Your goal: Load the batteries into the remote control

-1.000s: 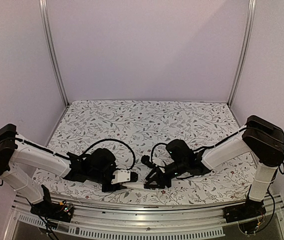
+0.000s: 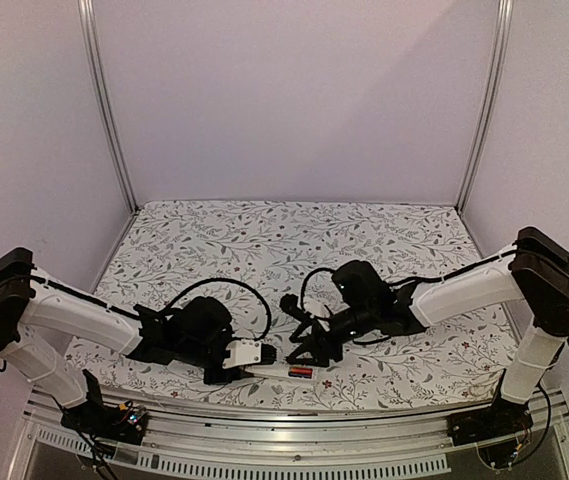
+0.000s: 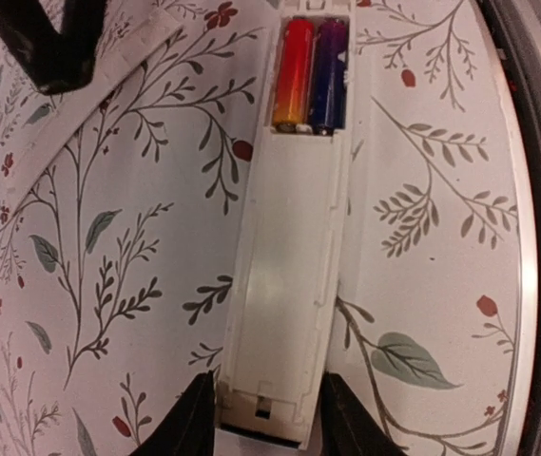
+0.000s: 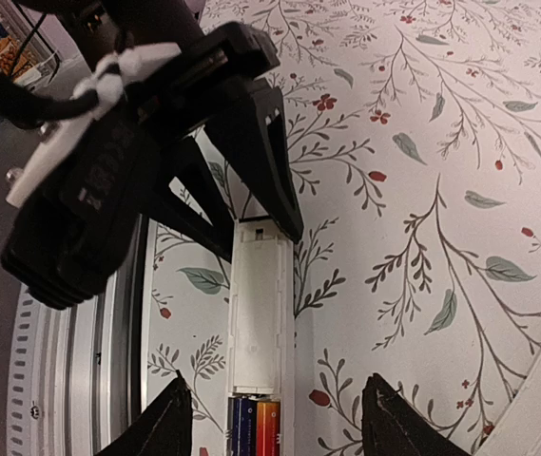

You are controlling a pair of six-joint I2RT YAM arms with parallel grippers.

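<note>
The white remote control [image 3: 284, 237] lies on the patterned cloth, its battery bay uncovered. Side by side in that bay sit a red-orange battery [image 3: 294, 71] and a dark blue battery [image 3: 328, 76]; both appear to lie flat within the walls. My left gripper is shut on the remote's far end from the batteries, one finger on each side. Above the bay end, my right gripper stands with its fingers apart and nothing between them at tip height; the remote [image 4: 259, 313] and its batteries show below in the gap.
A white strip [image 3: 94, 104] on the cloth crosses the upper left of the left wrist view. The metal rail [image 2: 294, 425] runs along the table's front edge, close to the remote. The cloth behind both arms is clear.
My right gripper has lifted and drawn back from the remote's battery end, so the red battery shows from above. The left arm and the remote stay in place.
</note>
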